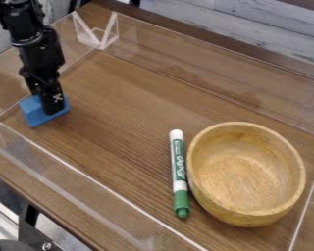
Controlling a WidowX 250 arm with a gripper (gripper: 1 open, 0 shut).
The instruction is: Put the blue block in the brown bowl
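The blue block (36, 115) rests on the wooden table near its left edge. Reaching down from the upper left, my black gripper (50, 100) has its fingertips at the block, overlapping its upper part. Whether the fingers are apart or closed on the block is too small and dark to make out. On the right side of the table stands the brown bowl (199, 169), a wide yellowish-brown round dish, empty inside.
A green and white marker (180, 176) lies just left of the bowl. At the upper left is a white wire-like frame (99, 34) by the table edge. Bare wood fills the middle of the table (146, 83).
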